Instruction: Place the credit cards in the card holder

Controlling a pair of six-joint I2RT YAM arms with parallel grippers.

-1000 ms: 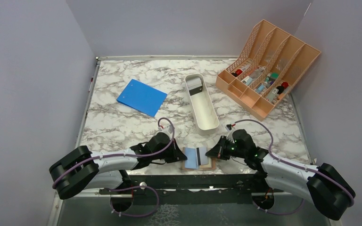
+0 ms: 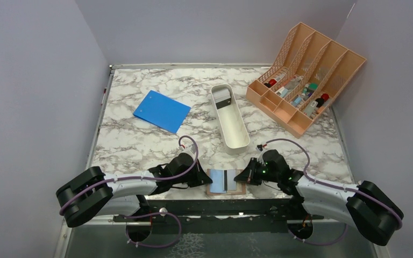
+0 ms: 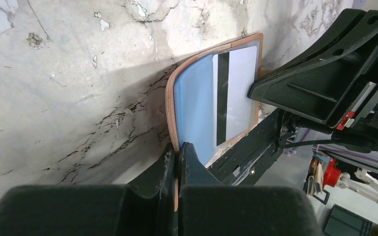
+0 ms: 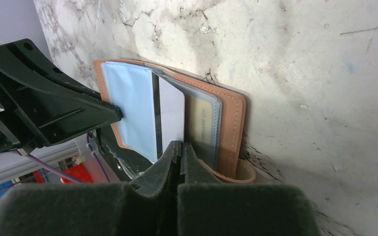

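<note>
The open card holder, a brown cover (image 2: 241, 190) with light-blue sleeves, lies flat near the table's front edge. My left gripper is shut on its brown border, which runs between the fingers in the left wrist view. A white card with a black stripe (image 4: 171, 110) lies partly under the light-blue sleeve (image 4: 130, 98), its free side raised over the other half. My right gripper is shut at the lower corner of this card, apparently pinching it. A yellowish card (image 4: 198, 118) shows inside the clear pocket on the right half.
Behind the holder stands a long white tray (image 2: 235, 126) with white and dark cards (image 2: 223, 98) at its far end. A blue folder (image 2: 162, 111) lies at left; an orange organizer (image 2: 273, 106) with small bottles stands back right.
The white card has turned straighter and shifted slightly left toward the blue sleeve, with small movement of the right gripper. My left gripper and the holder have shifted slightly.
</note>
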